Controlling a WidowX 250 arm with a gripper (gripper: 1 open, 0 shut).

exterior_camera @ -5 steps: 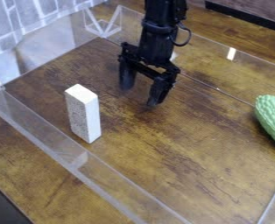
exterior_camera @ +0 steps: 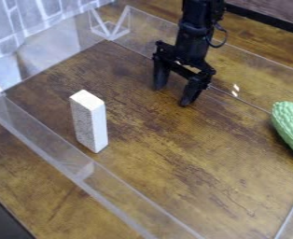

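Observation:
The black robot gripper point(exterior_camera: 174, 86) hangs low over the wooden tray floor at the upper middle, near the back clear wall, its two dark fingers pointing down. Nothing is between them. A white upright block point(exterior_camera: 90, 121) with a speckled side stands on the left. A pale green bumpy object point(exterior_camera: 288, 126) lies at the right edge, partly out of view.
Clear plastic walls point(exterior_camera: 87, 177) border the wooden floor point(exterior_camera: 174, 177). The middle and front of the floor are free. A light patterned cloth point(exterior_camera: 24, 37) is at the upper left, outside the walls.
The gripper has moved to the right and slightly back, toward the clear back wall. The white block and the green object have not moved.

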